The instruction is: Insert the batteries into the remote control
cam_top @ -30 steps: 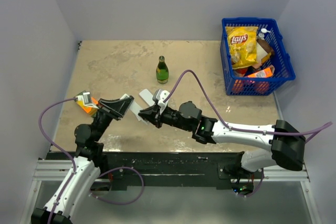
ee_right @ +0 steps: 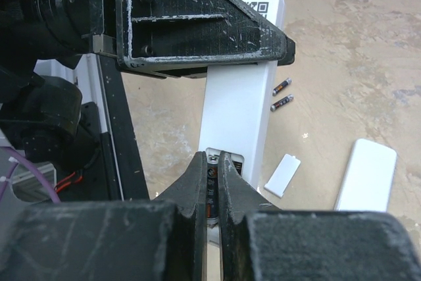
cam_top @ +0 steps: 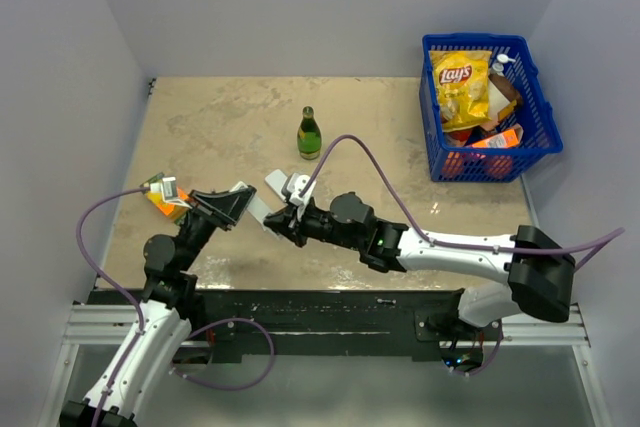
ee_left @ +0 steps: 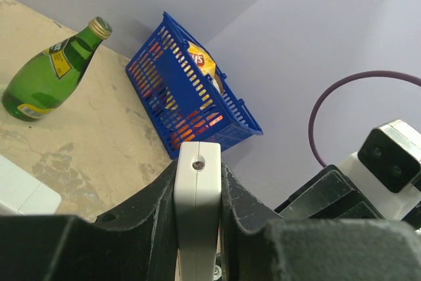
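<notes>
My left gripper (cam_top: 236, 199) is shut on the white remote (ee_right: 233, 110), held tilted with its open battery slot downward in the right wrist view. At that slot, my right gripper is shut on a dark battery (ee_right: 212, 189), which sits in or at the compartment; how far in, I cannot tell. Two loose batteries (ee_right: 281, 101) lie on the table. A small white cover (ee_right: 283, 175) lies near them, beside another white piece (ee_right: 366, 176). In the left wrist view the remote's end (ee_left: 197, 169) stands between the left fingers.
A green bottle (cam_top: 309, 137) stands at the back middle. A blue basket (cam_top: 540, 147) of snacks is at the back right. An orange-yellow packet (cam_top: 160, 202) lies behind the left arm. The table between bottle and left wall is clear.
My right gripper and arm have shifted very slightly at the remote. The left arm looks almost unchanged, and both grippers stay shut.
</notes>
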